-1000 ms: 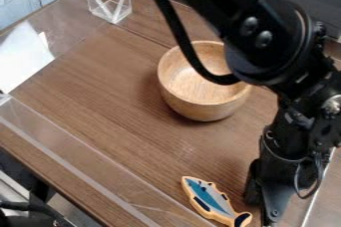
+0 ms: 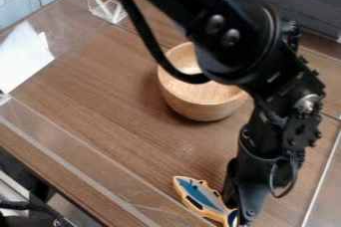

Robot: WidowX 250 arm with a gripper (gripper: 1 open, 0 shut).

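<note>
A wooden bowl sits in the middle of the table, partly behind the black arm. Near the bottom edge lies an orange toy with a blue and white fish-like shape on it. My gripper is down at the right end of the toy, covering part of it; its fingertips are small and partly out of sight, so whether anything is between them is unclear.
The wooden table has clear strips along its edges. A clear acrylic stand is at the back left, with a white sheet at the left. The table's left half is mostly free.
My gripper and arm have moved left, onto the right end of the toy. The toy appears shifted slightly to the left.
</note>
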